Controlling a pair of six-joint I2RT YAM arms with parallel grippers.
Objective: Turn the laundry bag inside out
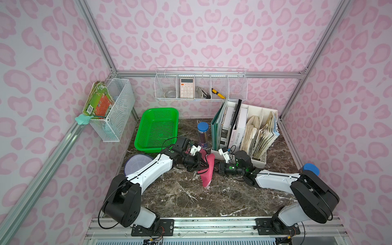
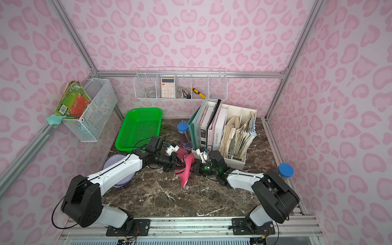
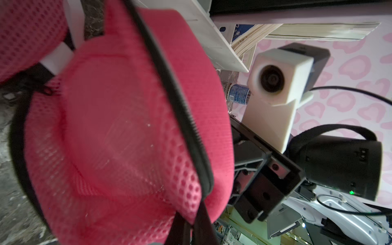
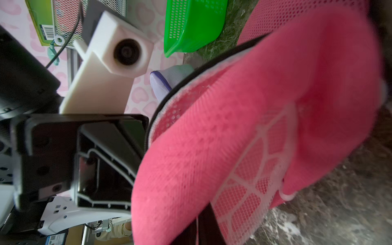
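Observation:
The pink mesh laundry bag [image 1: 207, 171] is bunched up between my two arms, above the dark marble table. My left gripper is shut on the bag's edge, where a black zipper strip [image 3: 181, 114] runs down to its fingertips. In the left wrist view, the bag's hollow mesh inside opens to the left of that strip. From the right side my right gripper reaches the bag's outer cloth; its fingers are shut, with nothing seen held between them. White web-like netting [image 4: 261, 167] shows on the bag in the right wrist view.
A green basket [image 1: 140, 129] stands at the back left, with a round lavender item [image 1: 136, 164] before it. Behind the bag are a blue-lidded jar [image 1: 203, 127] and a white file holder [image 1: 267, 112]. The front of the table is clear.

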